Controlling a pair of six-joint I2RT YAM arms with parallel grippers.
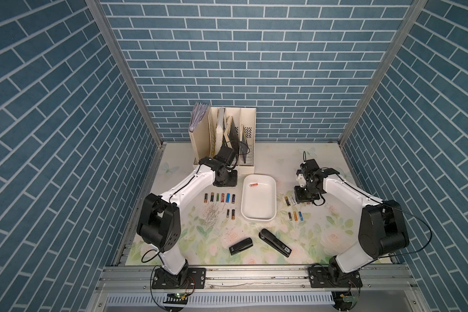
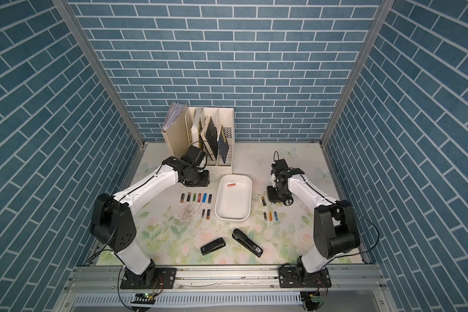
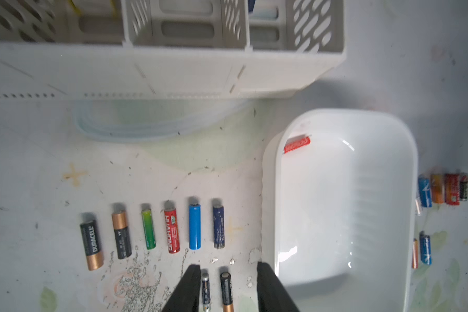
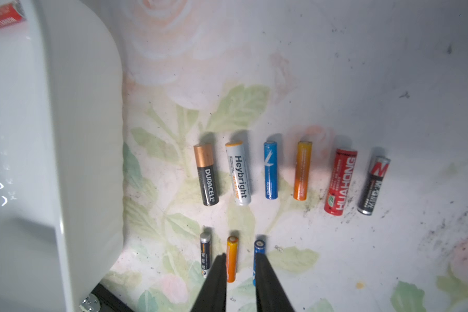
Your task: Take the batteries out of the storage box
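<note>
A single red battery [image 3: 297, 144] lies inside the white storage box [image 1: 260, 218], against its back-left inner corner. In the right wrist view the red battery [image 4: 4, 18] shows at the upper left, inside the box wall. My left gripper hangs left of the box, its fingers apart; two dark batteries [image 3: 226, 291] on the table show through the gap. My right gripper is over the table right of the box, fingers apart, with an orange battery [image 4: 232, 260] and a blue battery [image 4: 259, 254] lying beyond them. Neither gripper holds anything visible.
Rows of batteries lie on both sides of the box, such as a green battery [image 3: 148, 228] and a red Huahong battery [image 4: 340, 182]. A cream file rack [image 1: 249, 169] stands behind. Two black staplers [image 1: 275, 242] [image 1: 240, 246] lie in front.
</note>
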